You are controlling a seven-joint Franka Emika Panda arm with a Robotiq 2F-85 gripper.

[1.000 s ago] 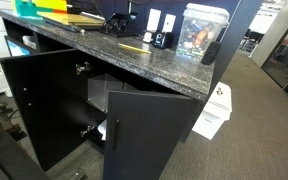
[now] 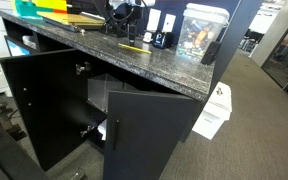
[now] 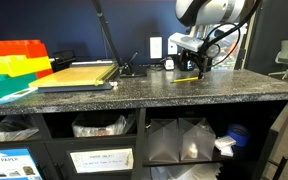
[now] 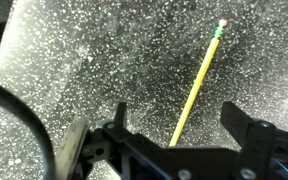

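A yellow pencil (image 4: 194, 92) with a green band and an eraser end lies on the speckled dark countertop (image 4: 79, 70). Its lower part runs down between my fingers in the wrist view and passes out of sight behind the gripper body. My gripper is open, one finger on each side of the pencil, with nothing held. From the second exterior view, the pencil (image 3: 186, 79) rests flat on the counter, and the gripper hangs above it with a gap. The first exterior view shows the same pencil (image 2: 134, 48) near the counter's middle.
A clear tub (image 2: 199, 32) stands at the counter's right end. To the left are a wooden tray (image 3: 76, 76) and stacked coloured bins (image 3: 19, 62). Below, a black cabinet door (image 2: 144, 135) stands open. Bare counter lies to the pencil's front and right.
The pencil and the cabinet doors stay where they were.
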